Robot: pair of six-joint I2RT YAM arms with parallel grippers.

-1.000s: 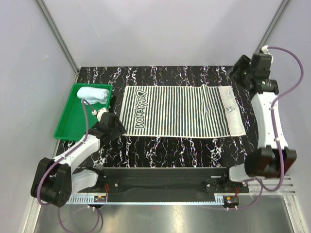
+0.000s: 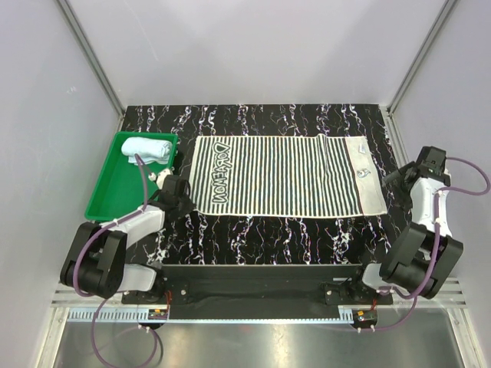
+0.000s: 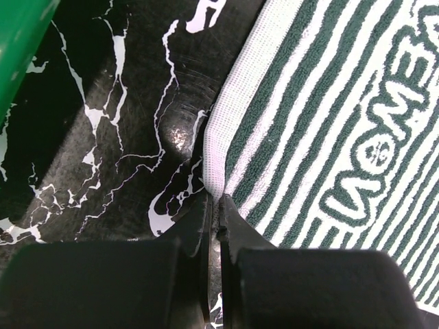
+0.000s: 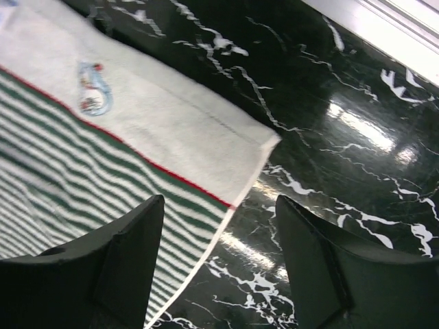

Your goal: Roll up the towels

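A green-and-white striped towel (image 2: pixel 276 176) lies spread on the dark marbled table, with a slight crease toward its right end. At its near left corner my left gripper is shut, pinching the towel's white edge between its fingertips. The towel's lettering (image 3: pixel 374 151) is just to the right of that corner. My right gripper is open and empty above the table near the towel's right end. Below and beyond its fingers, the plain white end band (image 4: pixel 171 110) and its corner show in the right wrist view.
A green tray (image 2: pixel 115 188) stands at the left, with a rolled white towel (image 2: pixel 147 148) at its far end. Bare marbled table (image 2: pixel 268 241) runs along the towel's near side. A metal rail (image 2: pixel 391 126) borders the right.
The left gripper has lowered slightly onto the towel's near left corner and shut on it. My right arm has pulled back toward the near right and come lower. The towel lies much as before.
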